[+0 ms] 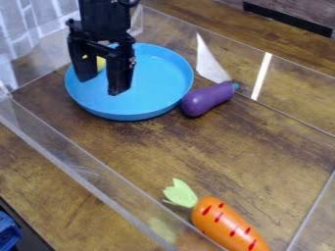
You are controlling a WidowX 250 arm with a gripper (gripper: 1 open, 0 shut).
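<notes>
My black gripper [102,61] hangs open over the left part of a blue plate [151,96], its fingers pointing down. A small yellow object [100,65] on the plate is mostly hidden behind the gripper. A purple eggplant [206,99] lies just right of the plate. An orange carrot [225,221] with pale green leaves lies at the bottom right.
A white triangular piece [211,59] stands behind the eggplant. A clear wall or edge runs along the left. A blue object [11,235] is cut off at the bottom left. The wooden surface [157,157] between plate and carrot is clear.
</notes>
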